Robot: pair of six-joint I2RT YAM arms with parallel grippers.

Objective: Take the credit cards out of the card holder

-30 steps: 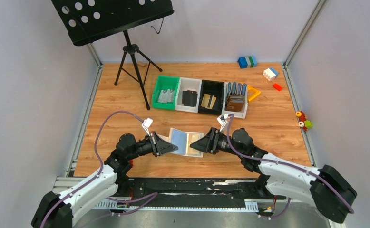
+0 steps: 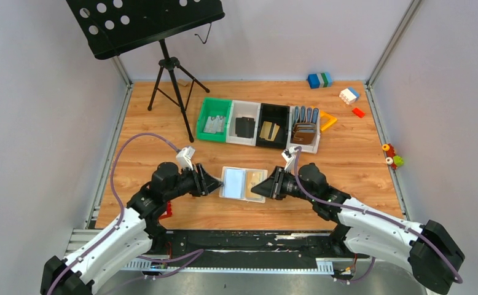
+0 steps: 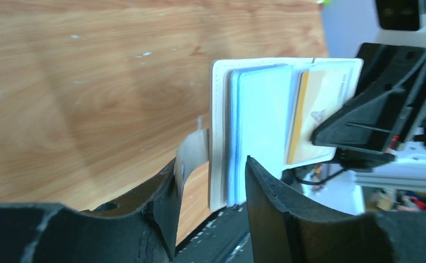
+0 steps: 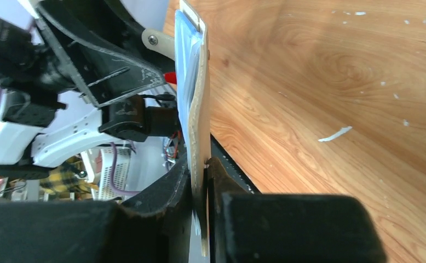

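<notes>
An opened card holder (image 2: pixel 235 183) with light blue sleeves and a pale tan card on its right half is held up by my right gripper (image 2: pixel 254 187), which is shut on its right edge; in the right wrist view the holder (image 4: pixel 199 93) stands edge-on between the fingers. My left gripper (image 2: pixel 217 184) is at the holder's left side; in the left wrist view its fingertips (image 3: pixel 254 175) are apart, beside the blue sleeve (image 3: pixel 260 115), and the tan card (image 3: pixel 317 115) shows beyond it.
Behind lie a green bin (image 2: pixel 203 128), white and black bins, and a tray of tools (image 2: pixel 304 129). A music stand (image 2: pixel 175 86) stands back left. Loose bricks (image 2: pixel 349 95) sit back right. The bare wooden table surrounds the holder.
My left gripper has drawn back to the left and turned, uncovering more of the blue half of the holder. My right gripper has barely moved.
</notes>
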